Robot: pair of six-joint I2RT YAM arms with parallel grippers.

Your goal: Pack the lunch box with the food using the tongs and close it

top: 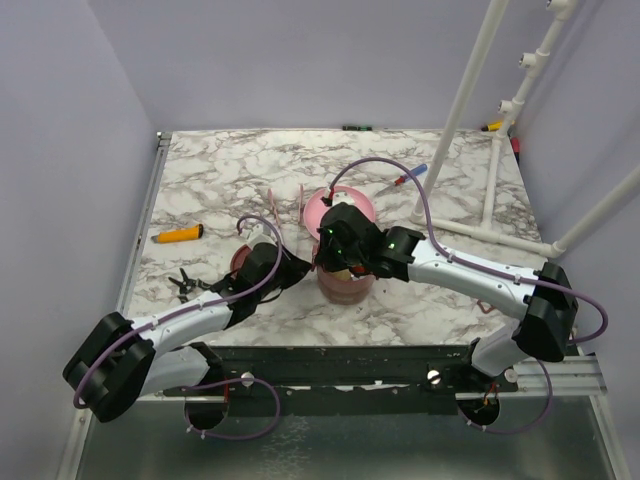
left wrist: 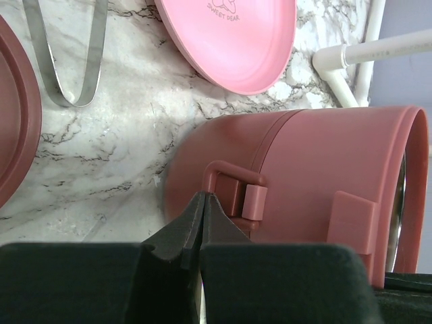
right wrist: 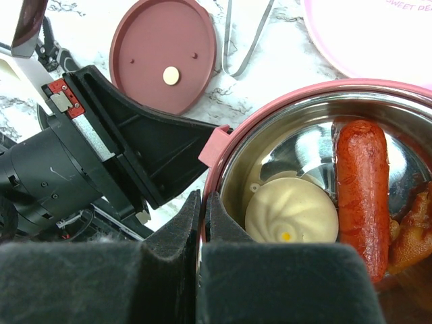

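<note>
The pink lunch box (top: 345,291) stands uncovered near the table's front. A sausage (right wrist: 362,192), a pale dumpling-like bun (right wrist: 290,209) and a brown piece of food (right wrist: 415,233) lie inside its steel liner. My right gripper is shut on the box's left rim, with a thin pink edge running between its fingers. Low on the box's outer side, my left gripper is shut, its tips against the loop of the side latch (left wrist: 233,192); nothing clear shows between them. Left of the box lies the round brownish-pink lid (right wrist: 162,54).
Behind the box rests a pink plate (top: 366,203), with metal tongs (left wrist: 71,67) left of it. A yellow-handled tool (top: 178,234) and black pliers (top: 187,284) are at the left. White pipes (top: 490,232) stand on the right. The table's back left is bare.
</note>
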